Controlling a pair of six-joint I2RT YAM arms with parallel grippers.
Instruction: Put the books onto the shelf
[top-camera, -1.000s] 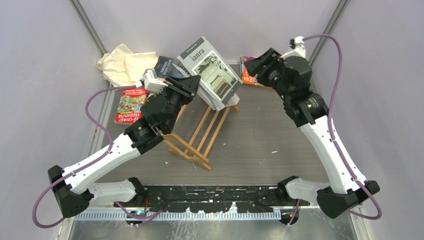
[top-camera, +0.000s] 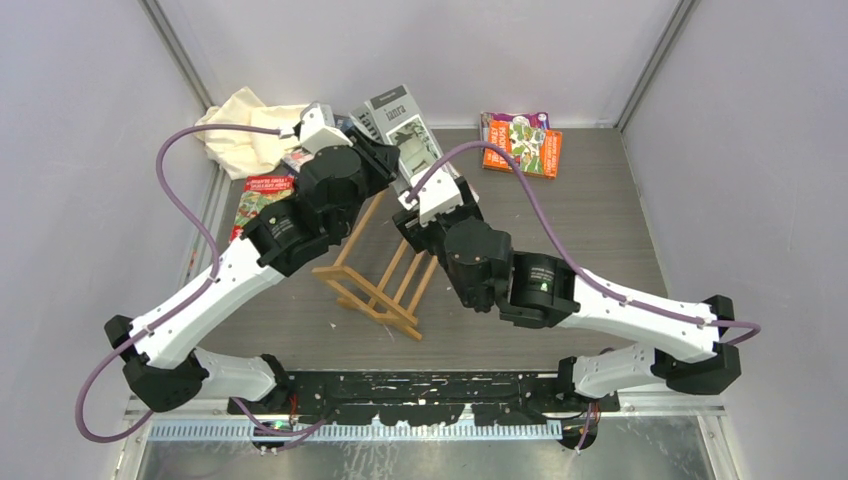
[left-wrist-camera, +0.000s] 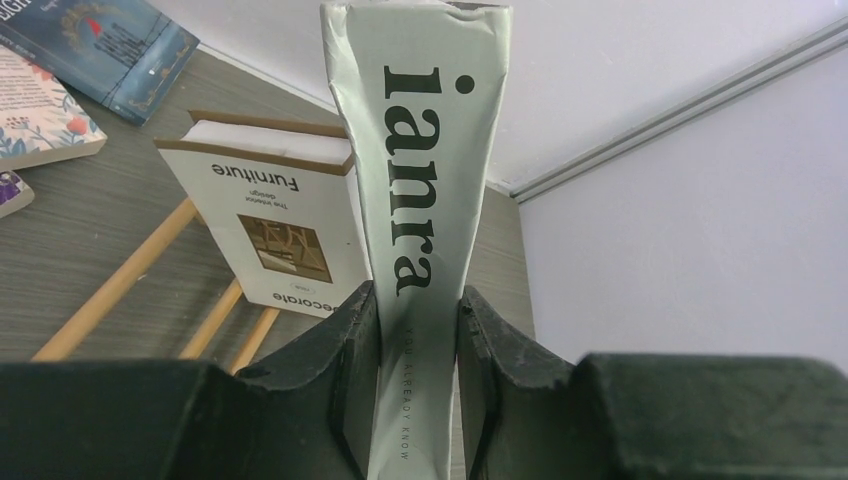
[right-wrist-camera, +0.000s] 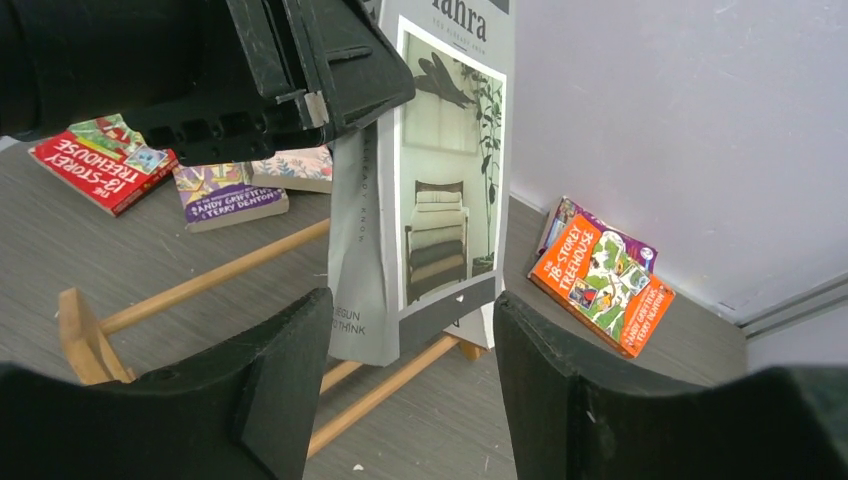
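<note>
A grey "ianra" box file (left-wrist-camera: 415, 180) stands upright between the fingers of my left gripper, which is shut on it. Its printed cover (right-wrist-camera: 450, 170) faces the right wrist camera. My right gripper is open, its fingers apart in front of the box's lower end; whether they touch it I cannot tell. Behind the box, a white "Furniture" book (left-wrist-camera: 265, 215) leans at the far end of a wooden rack (top-camera: 380, 285). From above, the box (top-camera: 410, 135) is tilted over the rack's far end, partly covered by both arms.
Orange and purple books (top-camera: 525, 145) lie at the back right. At the left are a red book (top-camera: 262, 195) and a cream cloth (top-camera: 245, 135); a blue book (left-wrist-camera: 110, 50) and a floral book (left-wrist-camera: 45, 115) lie nearby. The right floor is otherwise clear.
My right arm has swung left from the back right to the box's near end. The left gripper has risen a little and turned, and the box has turned with it, showing less of its cover from above.
</note>
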